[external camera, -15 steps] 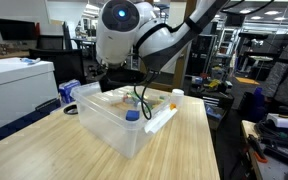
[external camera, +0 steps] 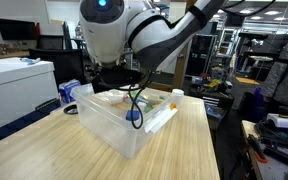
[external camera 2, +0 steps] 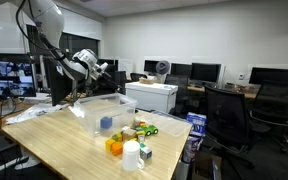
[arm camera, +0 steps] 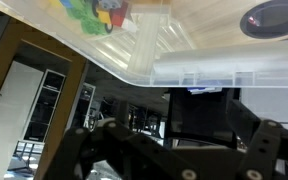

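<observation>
A clear plastic bin (external camera: 108, 124) stands on the wooden table, with a blue item (external camera: 133, 115) showing through its near end. It also appears in exterior view 2, where the bin (external camera 2: 92, 108) sits in front of the arm. In the wrist view the bin's rim and wall (arm camera: 214, 69) cross the frame beyond my gripper. My fingers (arm camera: 249, 122) are spread wide, and no object shows between them. In exterior view 2 my gripper (external camera 2: 103, 71) hangs above the bin, too small there to make out in detail.
Colourful small blocks (arm camera: 96, 14) lie at the wrist view's upper left. Near the bin, exterior view 2 shows several toy blocks (external camera 2: 115, 146), a green toy (external camera 2: 150, 130), a white cup (external camera 2: 131, 155) and a blue carton (external camera 2: 193, 138). The table's near part (external camera: 54, 150) is clear.
In exterior view 1 the arm's wrist has shifted a little toward the left and looks larger, while the bin stays where it was. My arm has moved a little since about a second ago.
</observation>
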